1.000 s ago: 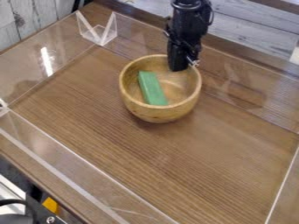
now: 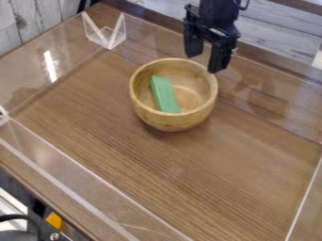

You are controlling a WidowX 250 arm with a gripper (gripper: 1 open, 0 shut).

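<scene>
A tan bowl (image 2: 199,104) sits on the wooden table toward the upper middle. A green block (image 2: 163,94) lies inside it, along the left side. My gripper (image 2: 204,56) is above and behind the bowl's back rim, its dark fingers open, with nothing visible between them.
A clear V-shaped stand (image 2: 104,33) stands at the back left. A pale ledge runs along the back and left edges. The front and right of the wooden table (image 2: 214,179) are clear. A small yellow object (image 2: 53,220) shows at the bottom left, beyond the edge.
My gripper has risen and moved back, away from over the bowl. The bowl and green block look unmoved.
</scene>
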